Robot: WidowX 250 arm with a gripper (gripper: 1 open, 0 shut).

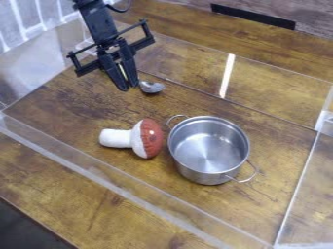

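Observation:
My black gripper (128, 76) hangs at the upper left over a spoon (151, 88), whose silver head shows just to the right of the fingertips; its yellow handle is mostly hidden behind the gripper. The fingers look shut, and I cannot make out anything held between them. A red-and-white toy mushroom (143, 140) lies on its side in the middle. A steel pot (208, 150) with two wire handles stands to its right.
Clear low walls surround the wooden table (65, 185), along the front, back and right. The wood between the gripper and the mushroom is bare, as is the area behind the pot.

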